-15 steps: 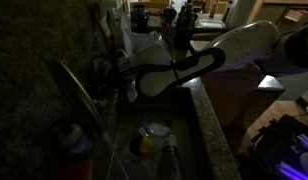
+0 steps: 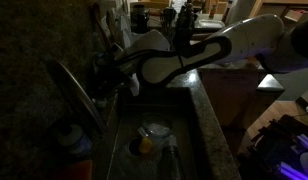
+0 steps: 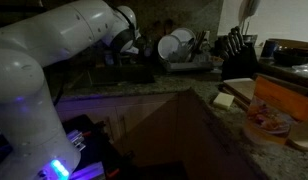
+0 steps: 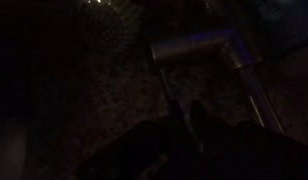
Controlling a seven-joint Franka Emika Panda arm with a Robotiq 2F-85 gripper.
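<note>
My gripper reaches into the dim corner behind the sink [image 2: 184,110]. In the wrist view its dark fingers stand close together at the end of a thin lever [image 4: 166,84]. They look shut on it, though the picture is very dark. The lever runs up to a bent metal tube [image 4: 199,42], which looks like part of a tap. In exterior view 1 the fingertips are lost in shadow below the white arm [image 2: 159,68]. From the other side, the arm [image 3: 79,35] hides most of the contact.
The sink holds a clear bowl [image 2: 156,129], a yellow-orange item [image 2: 146,146] and a dark upright object [image 2: 172,160]. A large curved metal object stands on the left. Plates [image 3: 169,45] stand in a rack; a knife block [image 3: 236,55] is beyond.
The arm's wrist links have shifted a little to the right in exterior view 1. Things in the sink have stayed put.
</note>
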